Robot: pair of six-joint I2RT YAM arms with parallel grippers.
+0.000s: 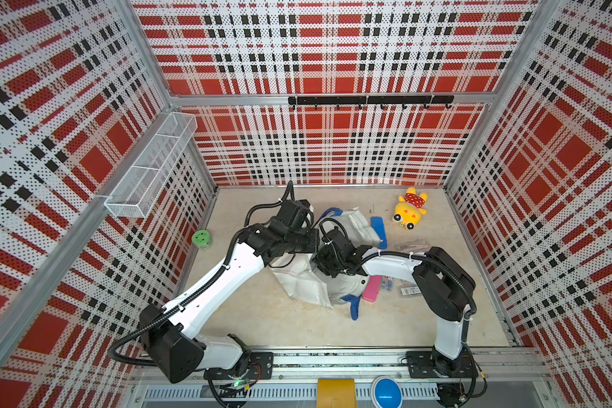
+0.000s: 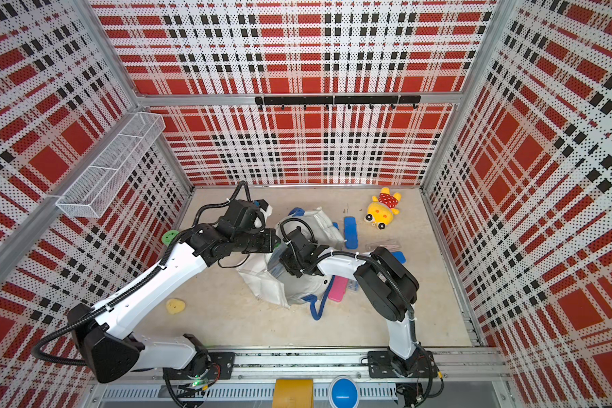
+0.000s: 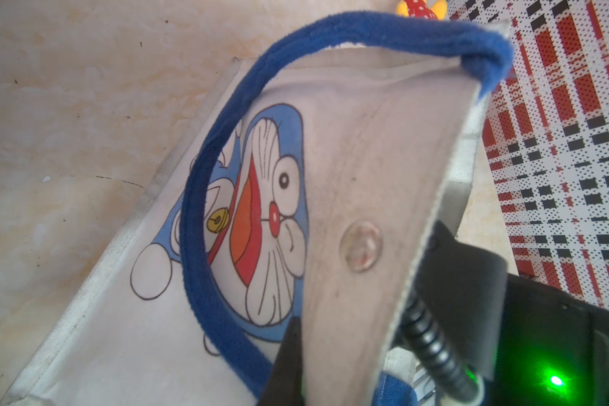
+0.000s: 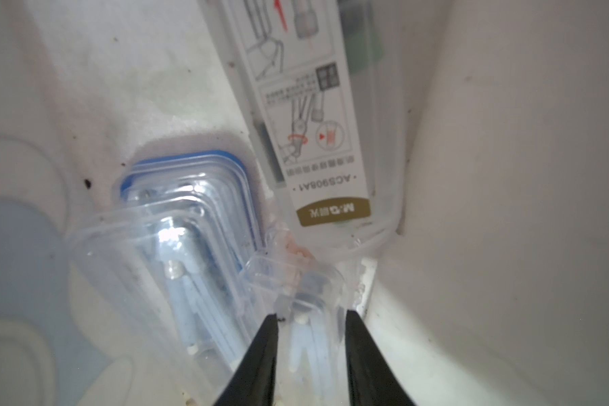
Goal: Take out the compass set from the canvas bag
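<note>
The white canvas bag [image 1: 297, 283], printed with a Doraemon face and fitted with blue straps, lies mid-table. My left gripper [image 2: 268, 241] is shut on the bag's edge, which fills much of the left wrist view. My right gripper is down inside the bag, part open, fingertips over clear plastic cases. Among them are a labelled compass set case [image 4: 324, 176] and a blue-rimmed case with silver compass parts [image 4: 196, 270]. Whether anything is between the right fingers is unclear.
A yellow plush toy [image 1: 408, 207] lies back right. A pink case [image 1: 371, 289] and small packages lie right of the bag. A green spool [image 1: 201, 238] is at the left. The table's front left is fairly clear.
</note>
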